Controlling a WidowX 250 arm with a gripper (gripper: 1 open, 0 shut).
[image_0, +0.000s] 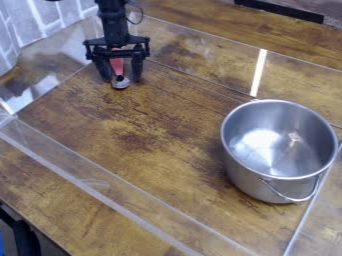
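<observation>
My black gripper (118, 57) is at the upper left of the camera view, low over a small red object with a silvery lower end (119, 79). The fingers surround the object's upper part; whether they are shut on it is too small to tell. A large steel pot (278, 140) with a wire handle stands at the right.
The wooden table (140, 160) is clear through the middle and lower left. Clear edging strips run along the left and lower side, and a white tape mark (259, 70) lies toward the back right.
</observation>
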